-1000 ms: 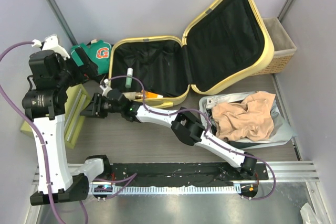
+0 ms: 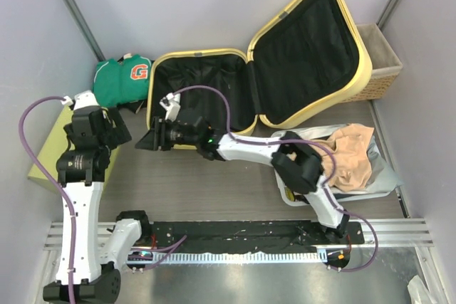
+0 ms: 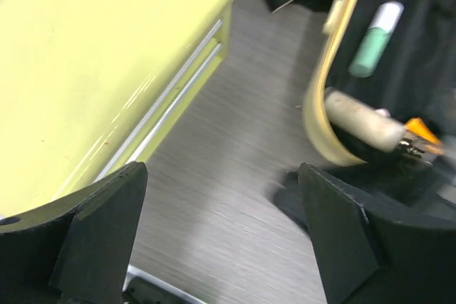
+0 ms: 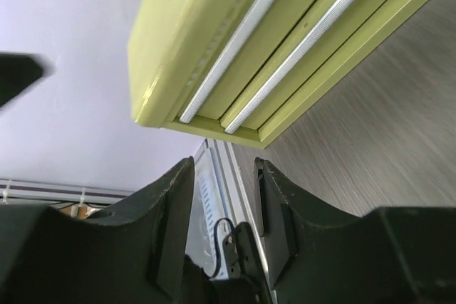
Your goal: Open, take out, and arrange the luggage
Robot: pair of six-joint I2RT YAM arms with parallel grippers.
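Observation:
The black-lined suitcase [image 2: 199, 53] with a yellow rim lies open, its lid [image 2: 306, 55] tilted back to the right. In the left wrist view a green-and-white bottle [image 3: 376, 40] and a beige cylinder [image 3: 363, 120] lie inside it, with an orange item [image 3: 422, 130]; my right arm covers them from above. My left gripper [image 2: 122, 132] hovers by the yellow-green box [image 2: 44, 160], open and empty. Near the suitcase's front left corner, my right gripper [image 2: 148, 140] stands partly open; in the right wrist view nothing lies between its fingers.
A green item [image 2: 122, 82] with an orange G lies left of the suitcase. Peach cloth [image 2: 349, 154] fills a pale tray [image 2: 388, 179] at the right, partly behind my right arm. A wicker basket [image 2: 381, 62] stands at the back right. Floor [image 2: 189, 190] in front of the suitcase is clear.
My right gripper and arm have shifted rightward, now covering the bottles and part of the tray. The left arm has moved a little right and its gripper lower in the top view.

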